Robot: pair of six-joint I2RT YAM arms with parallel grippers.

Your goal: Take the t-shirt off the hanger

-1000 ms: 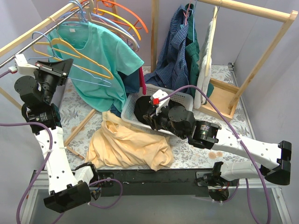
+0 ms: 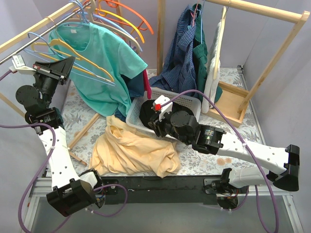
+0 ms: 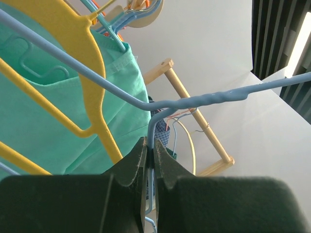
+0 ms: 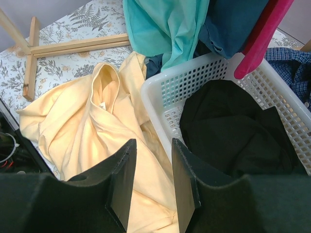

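Note:
The teal t-shirt (image 2: 102, 58) hangs on the left rail among yellow (image 3: 97, 111) and blue hangers. My left gripper (image 2: 65, 73) is up at the rail's front; in the left wrist view it is shut on the shoulder wire of a blue hanger (image 3: 121, 92), just by its twisted neck, in front of the t-shirt. My right gripper (image 2: 156, 125) hangs over the white basket (image 4: 160, 97), open, with nothing between its fingers in the right wrist view.
A cream cloth (image 2: 131, 150) lies at the front of the floor. Dark cloth (image 4: 228, 131) lies in the basket. More clothes (image 2: 177, 53) hang on the right rack, above a wooden box (image 2: 228, 102).
The blue hangers near my left gripper have shifted slightly, and the left arm has moved a little with them. The right arm is nearly unchanged.

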